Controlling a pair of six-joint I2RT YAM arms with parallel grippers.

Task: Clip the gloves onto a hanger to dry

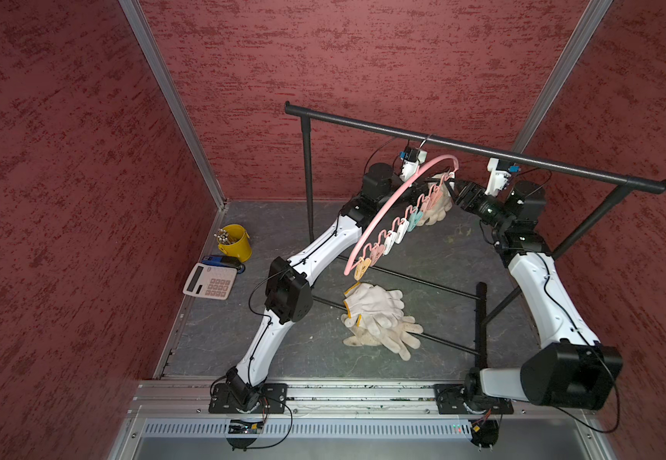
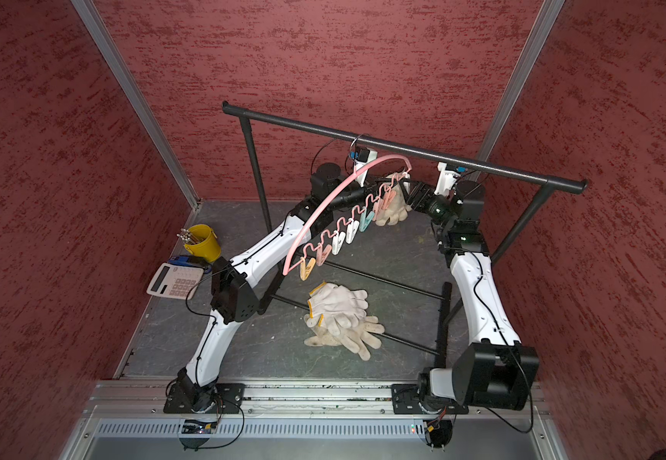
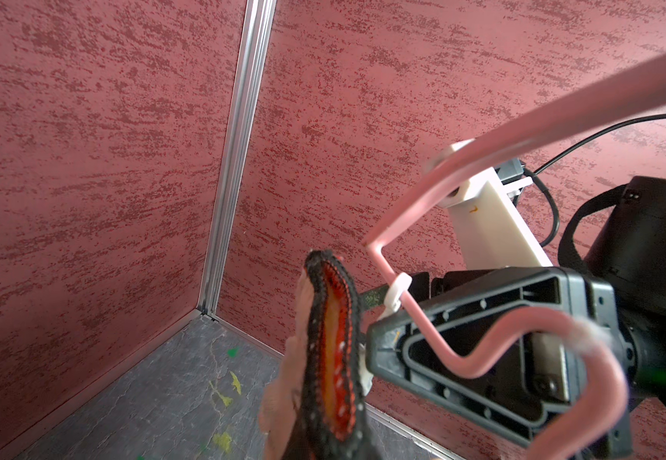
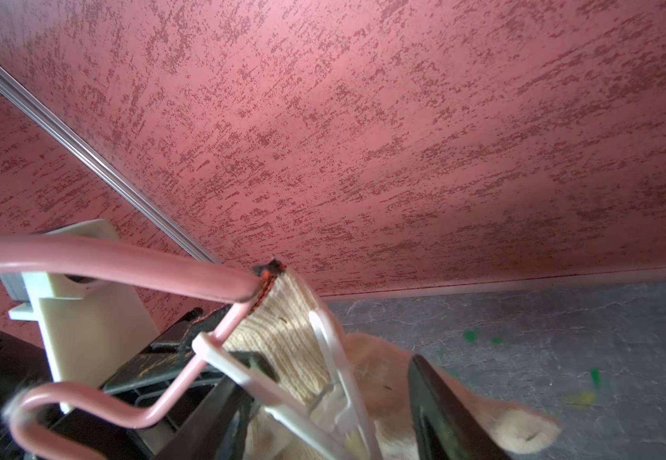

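A pink hanger (image 1: 405, 188) with a row of coloured clips hangs slanted from the rack. At its far right end, my left gripper (image 1: 436, 181) is shut on the cuff of a beige glove (image 4: 286, 322), whose fingers dangle below. The cuff's dark edge and red-orange inside (image 3: 338, 345) face upward in the left wrist view; my left fingertips are mostly hidden there. My right gripper stands open around the white end clip (image 4: 352, 383). That clip lies in front of the glove; whether its tips straddle the cuff, I cannot tell.
More gloves (image 1: 379, 314) lie piled on the table near the rack's lower bars. The rack's top rail (image 1: 486, 149) runs over both arms. A yellow cup (image 1: 235, 242) and a calculator (image 1: 210, 281) sit at the left.
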